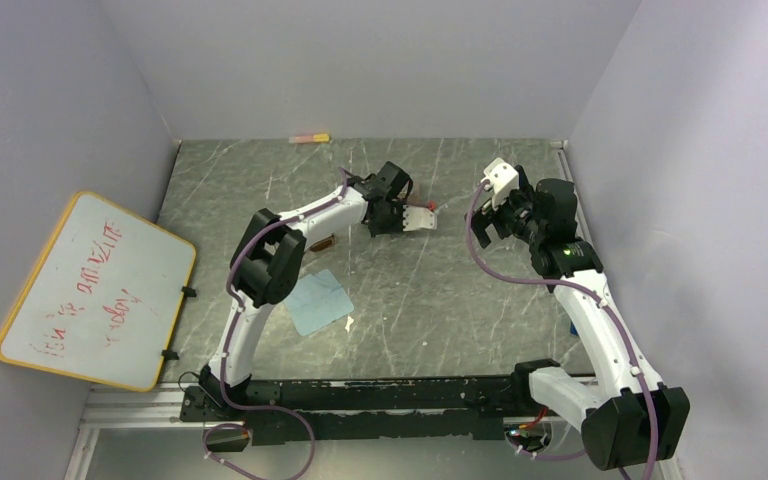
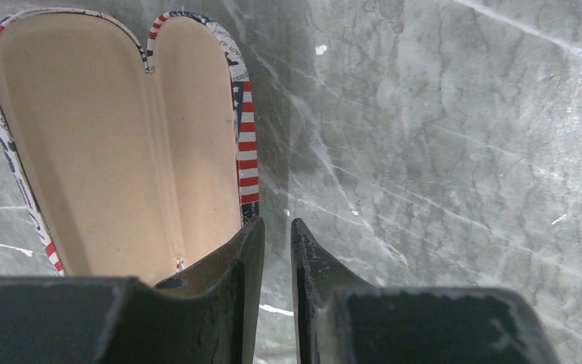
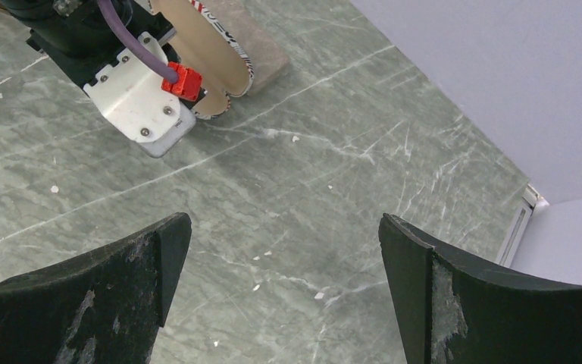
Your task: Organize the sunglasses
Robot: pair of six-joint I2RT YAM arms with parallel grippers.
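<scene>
An open glasses case [image 2: 106, 144] with tan lining and a flag-patterned rim lies under my left gripper, whose fingertips are beside the case's right rim, part open with a narrow gap. The case [image 3: 204, 45] also shows behind the left wrist in the right wrist view, on or against a brownish block. Brown sunglasses [image 1: 322, 243] lie on the table, partly behind the left arm in the top view. My right gripper stands open and empty at the right side.
A light blue cloth [image 1: 318, 302] lies front left, a pink-yellow object [image 1: 309, 138] at the back edge, and a whiteboard [image 1: 95, 290] at the left. The table [image 1: 430, 300] is clear at centre front.
</scene>
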